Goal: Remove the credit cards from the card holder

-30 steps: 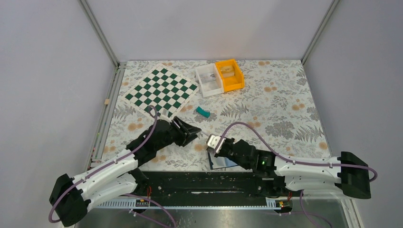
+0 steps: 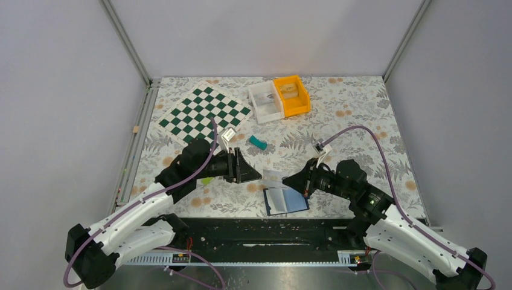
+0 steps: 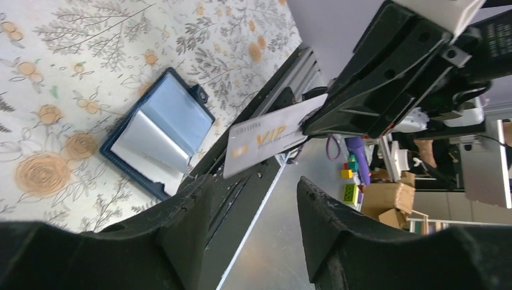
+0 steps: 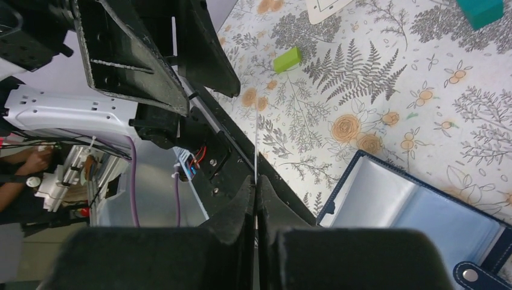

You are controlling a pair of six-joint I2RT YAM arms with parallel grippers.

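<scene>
A white card (image 3: pixel 258 143) with gold VIP lettering is held by one end in my right gripper (image 2: pixel 284 179), which is shut on it. Seen from the right wrist the card (image 4: pixel 256 142) is edge-on, a thin line rising from the closed fingertips. My left gripper is open, its fingers apart and facing the card's free end without touching it. Below them the card holder (image 3: pixel 175 118) lies spread open on the table, dark blue edged, with clear and bluish sleeves and a snap tab. Whether its sleeves hold other cards I cannot tell.
A white bin (image 2: pixel 265 103) and a yellow bin (image 2: pixel 300 104) stand at the back. The green checkered board (image 2: pixel 202 112) lies back left, a teal object (image 2: pixel 257 142) near the middle, and a lime block (image 4: pixel 287 59) under the left arm. The table's right side is clear.
The right gripper has moved right and turned, so the card's face now shows from above. The left gripper has come slightly right.
</scene>
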